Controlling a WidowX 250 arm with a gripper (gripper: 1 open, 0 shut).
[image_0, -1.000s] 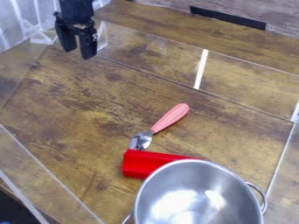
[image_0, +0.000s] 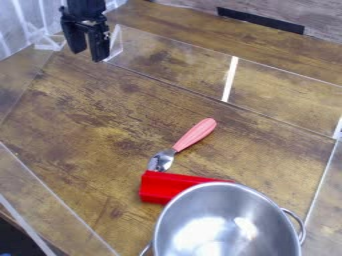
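My black gripper (image_0: 88, 46) hangs at the top left of the camera view, over the far left edge of the wooden table; its fingers point down and look apart, with nothing visible between them. A utensil with a pink handle (image_0: 197, 133) and a metal head (image_0: 162, 161) lies diagonally in the middle of the table, well away from the gripper. Below it lies a red block (image_0: 171, 186), partly hidden behind a large steel pot (image_0: 227, 230) at the bottom right.
The wooden table (image_0: 80, 130) is bare across the left. Clear strips and a white tape line (image_0: 230, 80) mark its upper and right parts. A dark grey panel (image_0: 261, 22) stands at the back right.
My gripper has shifted very slightly at the top left. The utensil, red block and pot have not moved.
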